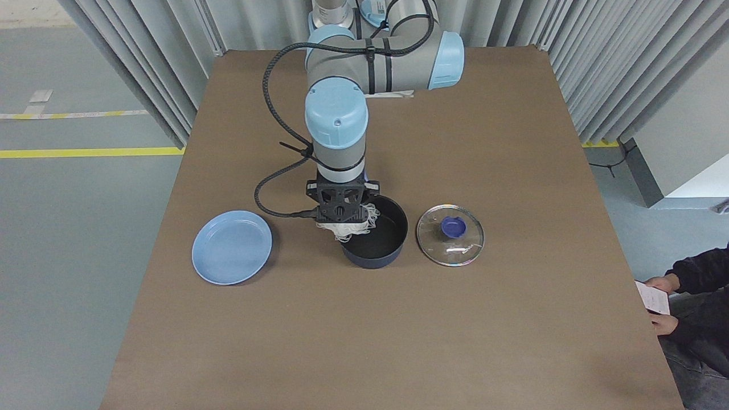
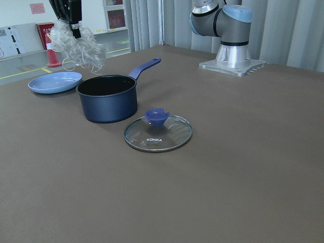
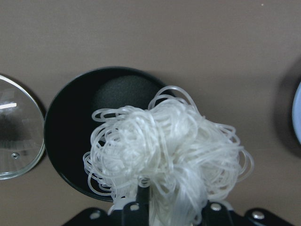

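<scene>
My gripper (image 2: 76,28) is shut on a bundle of white translucent noodle-like strands (image 3: 160,150), held above the dark blue pot (image 2: 108,106). In the wrist view the strands fill much of the pot's mouth and overhang its right side, with loose loops hanging. The pot's long blue handle (image 2: 147,67) points toward the arm's base in the left view. The blue plate (image 1: 232,247) lies empty left of the pot.
The glass lid (image 1: 450,244) with a blue knob lies right of the pot. The brown table (image 1: 389,328) is clear toward the front. A person's hands (image 1: 663,324) hold a paper at the right edge.
</scene>
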